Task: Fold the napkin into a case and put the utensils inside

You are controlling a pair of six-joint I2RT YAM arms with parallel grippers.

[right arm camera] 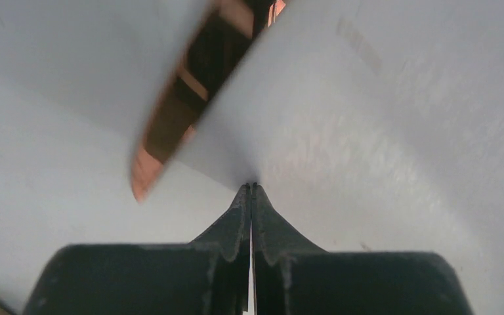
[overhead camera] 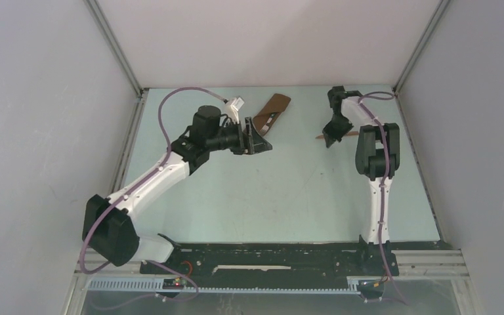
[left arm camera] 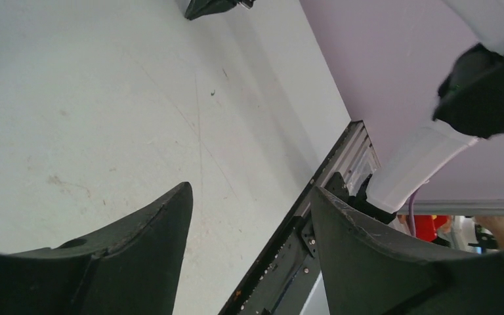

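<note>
A brown folded napkin [overhead camera: 275,105] with a strap lies at the back centre of the table, partly behind my left gripper [overhead camera: 256,141], which hangs open and empty. At the back right, a thin copper-coloured metal knife [overhead camera: 349,133] lies on the table, partly hidden under my right gripper [overhead camera: 331,136]. In the right wrist view the blurred copper-coloured knife with dark reflections [right arm camera: 177,108] lies diagonally beside my shut right fingertips [right arm camera: 251,187], with nothing showing between them. The left wrist view shows bare table between the open fingers.
The middle and front of the table [overhead camera: 282,190] are clear. White walls stand at the back and both sides, and a dark rail runs along the front edge.
</note>
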